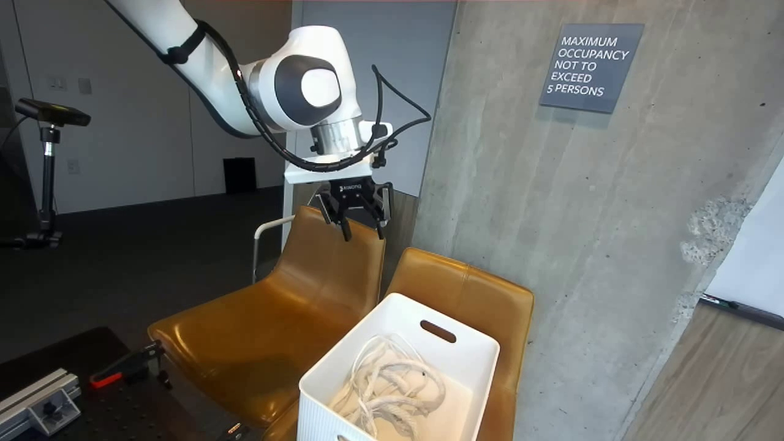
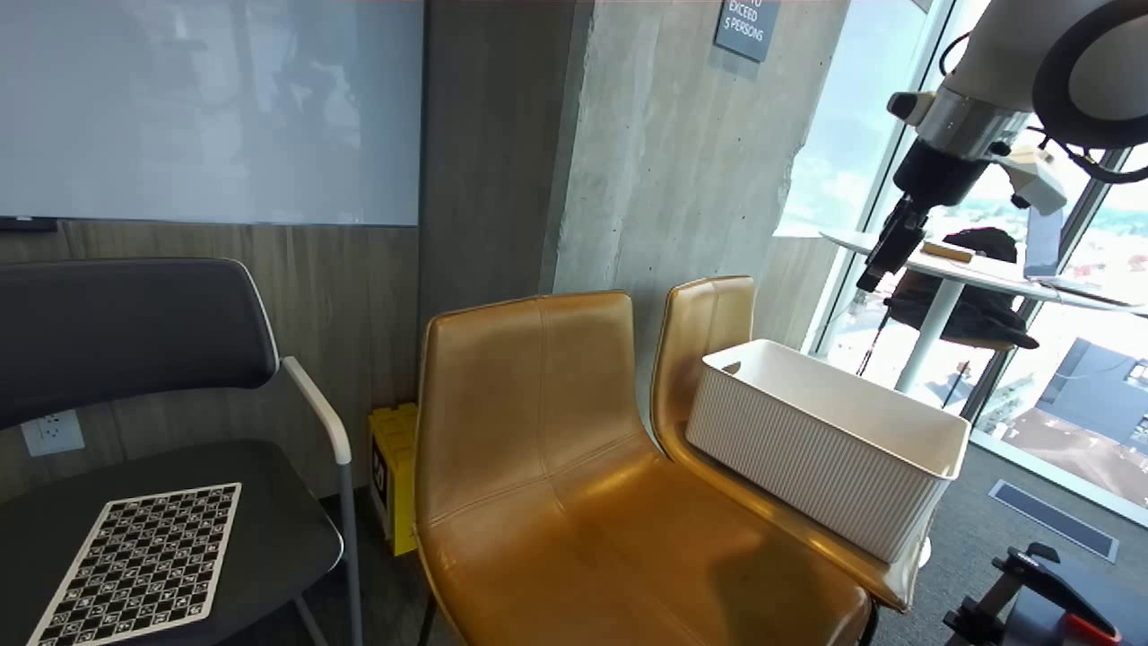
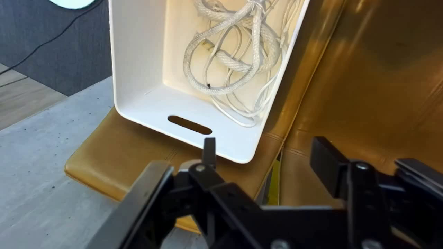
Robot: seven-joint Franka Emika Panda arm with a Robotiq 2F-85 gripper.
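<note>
Coiled white rope and thin cords (image 1: 400, 389) lie inside a white ribbed bin (image 2: 818, 474) that rests on a tan chair. From above, the wrist view shows the rope (image 3: 254, 62) loosely looped on the bin's floor, near the wall with the slot handle. My gripper (image 1: 364, 235) hangs above and behind the bin, pointing down, its fingers spread apart with nothing between them. In the second exterior view the gripper (image 2: 867, 284) is above the bin's far side. The bin's high wall hides the rope there.
A second tan chair (image 2: 527, 398) stands beside the bin's chair, its seat empty. The concrete wall (image 1: 588, 220) rises behind. A dark table with a clamp (image 1: 125, 367) is at the front left. A patterned board (image 2: 145, 560) lies on a dark chair.
</note>
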